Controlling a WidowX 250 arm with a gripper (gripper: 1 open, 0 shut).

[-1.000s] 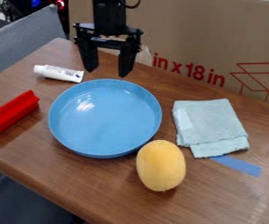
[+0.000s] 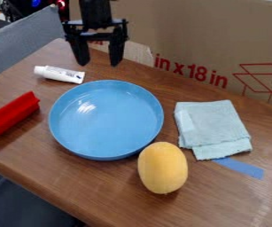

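My black gripper hangs open at the top of the camera view, above the back of the wooden table, with nothing seen between its fingers. Below it lie a white tube and a round blue plate, which is empty. A red elongated, boxy object lies at the left edge. A yellow oval object rests in front of the plate, to its right. A folded pale cloth lies right of the plate.
A cardboard panel stands along the back. A strip of blue tape is on the table beside the cloth. Bare wood shows at the front right and behind the plate.
My gripper has moved left and slightly up from above the plate's back toward the area over the white tube. The objects on the table have not moved.
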